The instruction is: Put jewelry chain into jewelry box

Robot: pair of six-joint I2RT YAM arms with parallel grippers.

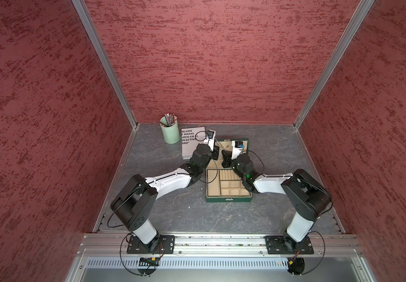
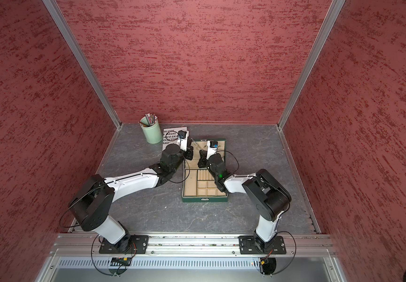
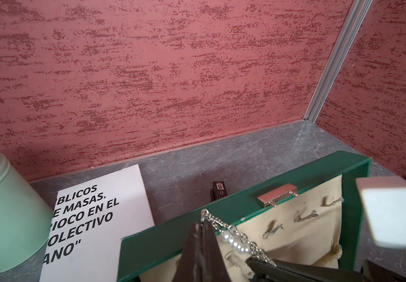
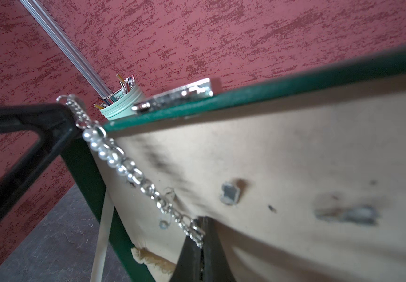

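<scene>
A silver chain with pearls stretches between my two grippers in front of the open lid of the green jewelry box. My left gripper is shut on one end of the chain near the lid's top edge. My right gripper is shut on the other, lower end, close to the cream lining with its small hooks. The box's lower half lies open below, showing several cream compartments.
A white printed booklet lies left of the lid, beside a mint cup of pencils. A small dark object sits behind the lid. Grey table is otherwise clear at both sides and in front.
</scene>
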